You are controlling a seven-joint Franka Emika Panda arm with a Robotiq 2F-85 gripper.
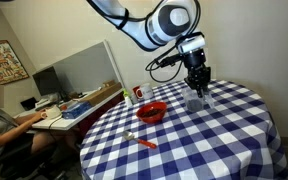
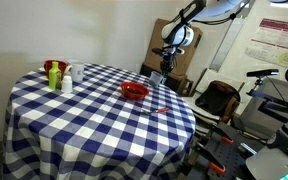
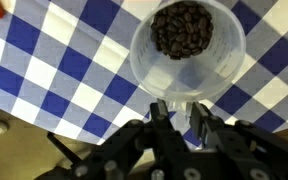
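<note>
A clear container [image 3: 144, 62] with dark coffee beans [image 3: 181, 30] in its bottom fills the upper middle of the wrist view. My gripper is shut on its near edge; whether that part is rim or handle, I cannot tell. In exterior view 1 the container [image 1: 194, 103] hangs upright, close over the right part of the checked table, below my gripper [image 1: 196, 86]. From exterior view 2, the container [image 2: 156, 78] shows small at the table's far end.
A red bowl [image 1: 150, 112] and an orange-handled utensil [image 1: 141, 141] lie to the left on the checked tablecloth [image 1: 174, 155]. Bottles [image 2: 54, 75] and a white mug [image 2: 77, 72] stand farther off. The table's front middle is clear.
</note>
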